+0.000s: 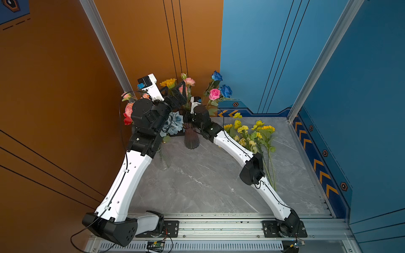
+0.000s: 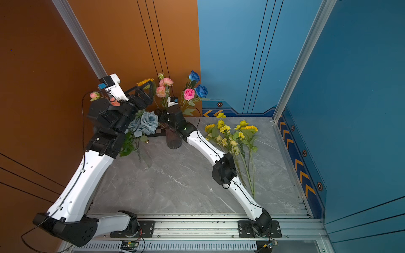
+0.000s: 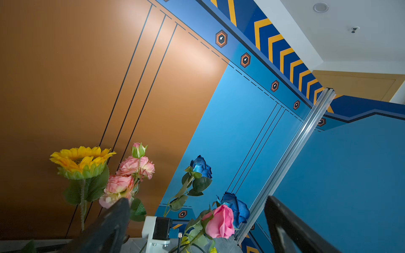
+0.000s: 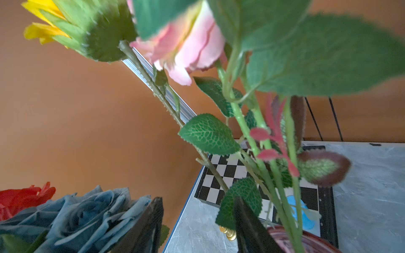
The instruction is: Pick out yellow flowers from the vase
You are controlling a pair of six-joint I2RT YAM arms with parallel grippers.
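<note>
The yellow sunflower still stands among pink flowers in the ribbed dark vase. In the left wrist view the sunflower is left of my open left gripper, with nothing between its fingers. My right gripper is at the stems above the vase, its fingers apart. The sunflower's stem slants down towards the right finger, where a leaf hides its lower part. No stem shows clearly between the fingers. Cut yellow flowers lie on the table at right.
Blue-grey roses in a clear vase stand left of the dark vase. Blue roses and a pink rose lean right. A chessboard lies behind. The front middle of the table is clear.
</note>
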